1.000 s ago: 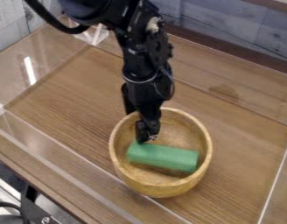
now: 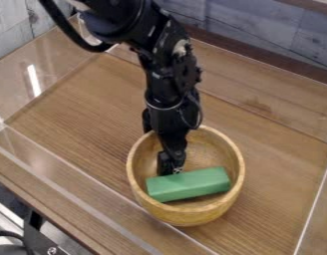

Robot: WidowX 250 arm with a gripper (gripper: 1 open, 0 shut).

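A tan round bowl [image 2: 219, 211] stands on the wooden table with a green rectangular block [image 2: 193, 185] lying in its front part. The black gripper [image 2: 170, 159] reaches down into the back of the bowl, its fingertips just behind the block. Whether it is open or shut, or holds anything, is hard to make out in the dark shapes.
The wooden table [image 2: 73, 129] is clear to the left and right of the bowl. A pale wall borders it at the back, and dark cables show at the lower left corner.
The gripper has moved down and forward into the bowl. The green block has turned from slanting down rightward to slanting slightly up rightward.
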